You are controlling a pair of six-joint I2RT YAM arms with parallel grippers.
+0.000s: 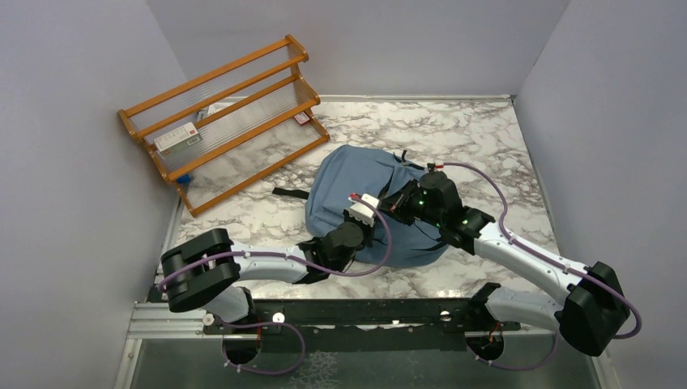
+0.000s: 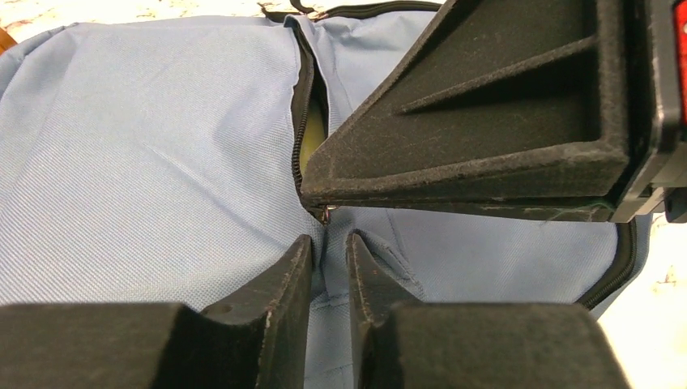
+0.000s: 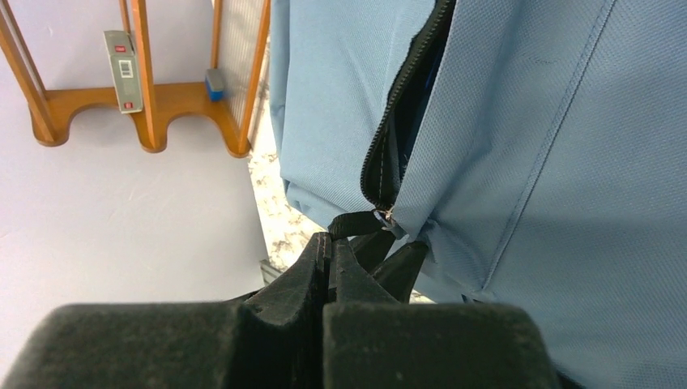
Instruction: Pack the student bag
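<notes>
The blue bag (image 1: 348, 174) lies on the marble table, under both arms. Its black zipper (image 3: 397, 105) is partly open, with something yellowish (image 2: 312, 134) inside the gap. My right gripper is shut on the thin black zipper pull (image 3: 356, 224), by the slider. In the left wrist view my left gripper stands partly open just below the slider, fingertips a little apart. Blue cloth (image 2: 328, 267) shows between its fingers; whether they touch it I cannot tell. From above, the two grippers nearly meet over the bag and hide the slider.
A wooden rack (image 1: 235, 97) stands at the back left, holding a grey-white box (image 1: 177, 139) and a few small items. A black strap (image 1: 290, 193) sticks out from the bag's left side. Bare table lies behind and right of the bag.
</notes>
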